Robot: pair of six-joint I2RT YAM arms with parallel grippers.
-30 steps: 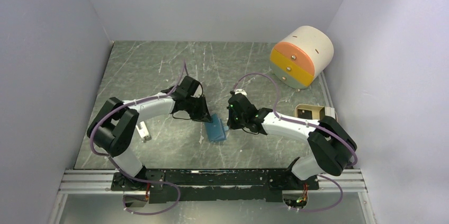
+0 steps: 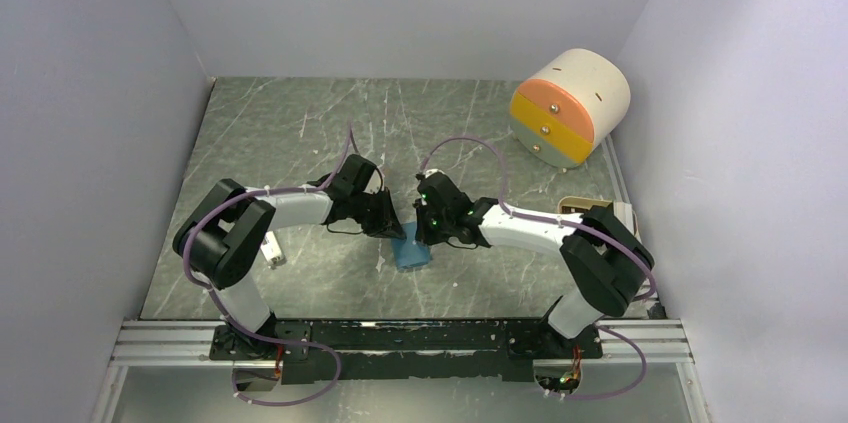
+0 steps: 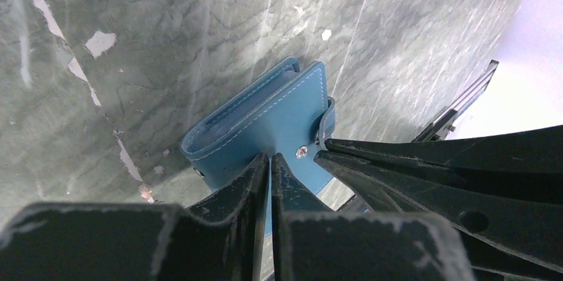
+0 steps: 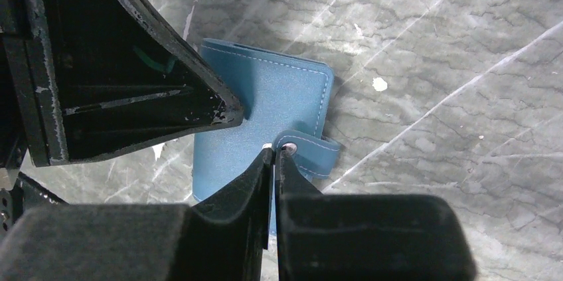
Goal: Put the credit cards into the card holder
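Observation:
The blue card holder (image 2: 411, 251) lies on the table between both arms, its cover folded over. In the right wrist view its strap (image 4: 315, 155) curls over the right edge onto the front, by a metal snap. My left gripper is shut over the holder's front, a thin sliver of blue showing along its gap; I see nothing clearly pinched. My right gripper is shut at the strap's end; whether the strap is caught between the tips is hidden. Whether cards are inside does not show.
A tan box (image 2: 578, 204) stands at the right, partly behind the right arm. A toy drawer cabinet (image 2: 575, 103) is at the back right, and a small white item (image 2: 271, 250) lies by the left arm. The table's rear middle is clear.
The right gripper has moved left onto the holder, and the strap that stuck out to the right is now folded over the front. The left arm has shifted slightly right.

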